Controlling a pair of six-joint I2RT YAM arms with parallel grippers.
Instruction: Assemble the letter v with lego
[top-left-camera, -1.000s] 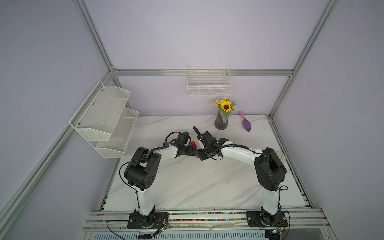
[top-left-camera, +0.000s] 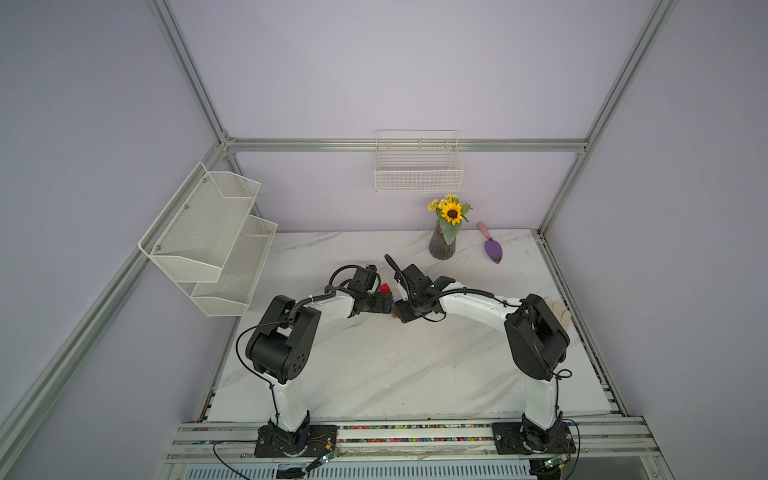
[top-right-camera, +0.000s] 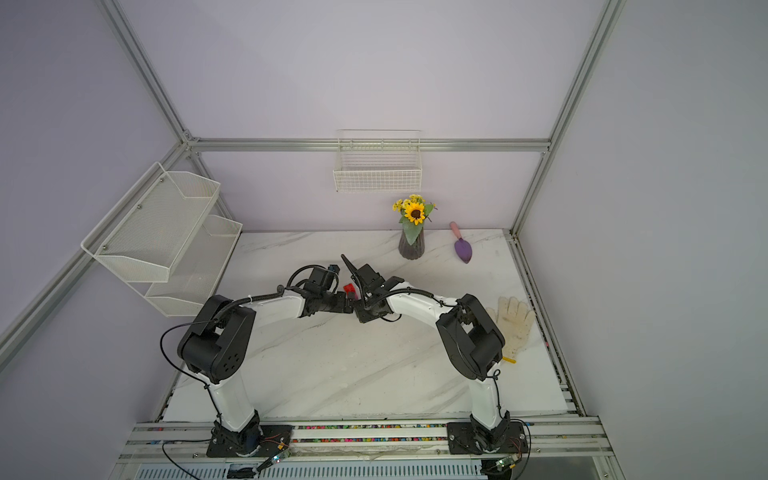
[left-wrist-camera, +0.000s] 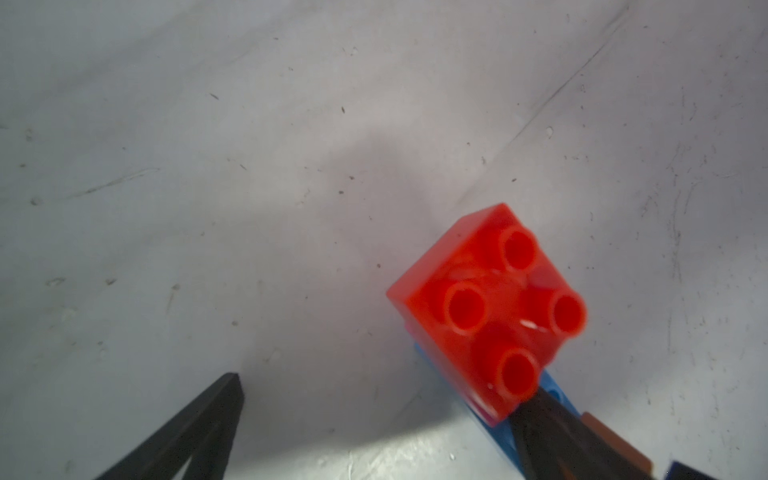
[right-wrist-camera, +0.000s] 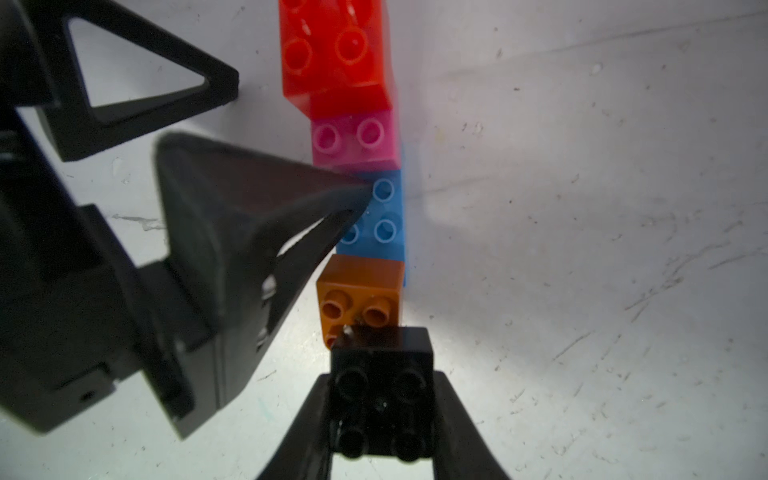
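Observation:
In the right wrist view a row of joined bricks lies on the table: a red brick (right-wrist-camera: 336, 60) sits on a pink brick (right-wrist-camera: 356, 142), then come a blue brick (right-wrist-camera: 384, 212) and a raised orange brick (right-wrist-camera: 360, 280). My right gripper is shut on a black brick (right-wrist-camera: 380, 436), which overlaps the orange one's near end; whether they are joined cannot be told. My left gripper is open around no brick. One of its fingers (left-wrist-camera: 544, 436) overlaps the blue brick beside the red one, the other stands over bare table.
A vase of sunflowers (top-left-camera: 442, 240) stands behind the arms, with a purple trowel (top-left-camera: 493, 249) to its right. Pale gloves (top-right-camera: 512, 324) lie at the right edge. The front of the table (top-left-camera: 400, 368) is clear.
Both arms have shifted only slightly: the right arm's elbow a little to the left with its gripper slightly nearer the front, the left arm's elbow a little to the left. The bricks look unmoved.

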